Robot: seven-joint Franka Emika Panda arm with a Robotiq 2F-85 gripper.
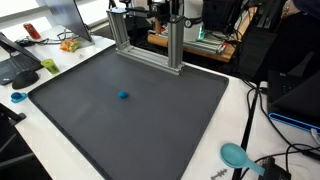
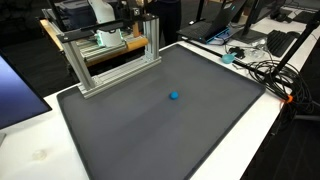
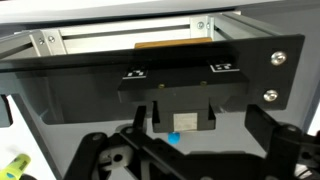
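A small blue object (image 1: pixel 123 95) lies on the dark grey mat (image 1: pixel 160 130); it also shows as a blue spot (image 3: pixel 174 138) in the wrist view and as a blue piece (image 2: pixel 174 96) in exterior view 2. In the wrist view my gripper is open, its dark fingers wide apart. A black bar with a dark block (image 3: pixel 183 92) crosses that view, and the block's lower part appears between the fingers. Whether anything touches is not clear. Both exterior views show the arm only partly, at the top by the metal frame.
A metal frame (image 2: pixel 122 74) stands along one edge of the mat. A teal spoon-like item (image 1: pixel 237 156) rests on the white table at lower right, near black cables. A yellow-green object (image 1: pixel 49 65) stands at the left. Most of the mat is bare.
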